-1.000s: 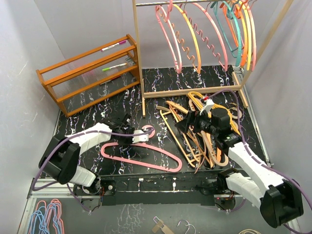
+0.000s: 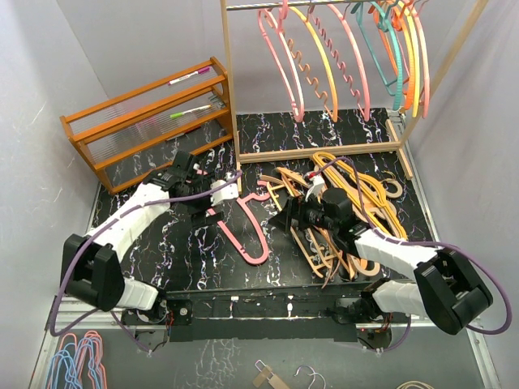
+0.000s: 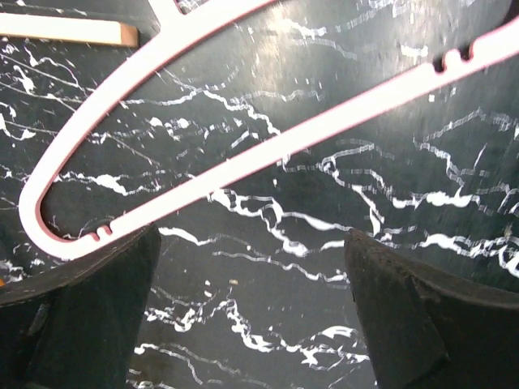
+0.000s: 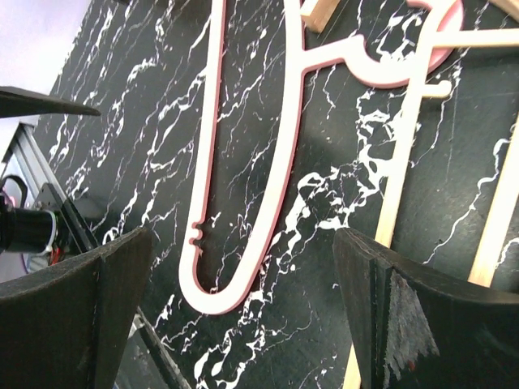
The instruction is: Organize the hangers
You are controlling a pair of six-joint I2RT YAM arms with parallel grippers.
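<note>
A pink hanger (image 2: 252,255) lies on the black marbled board between the grippers, hook toward the rack, partly under my left arm in the top view. My left gripper is open above it, bare board between its fingers. My right gripper is open over the gap between the pink hanger and the pile of beige and yellow hangers (image 2: 376,198), part of the pink hanger visible between its fingers from above. Coloured hangers (image 2: 332,73) hang on the rack's rail.
A wooden shelf (image 2: 146,101) with pens stands back left. The rack's wooden base (image 2: 315,153) runs behind the pile. The board is clearer at the front left. More hangers lie below the board's front edge.
The pink hanger has turned from lying crosswise to pointing toward the back. My left gripper has moved back and no longer is low at the hanger; my right gripper has moved leftward.
</note>
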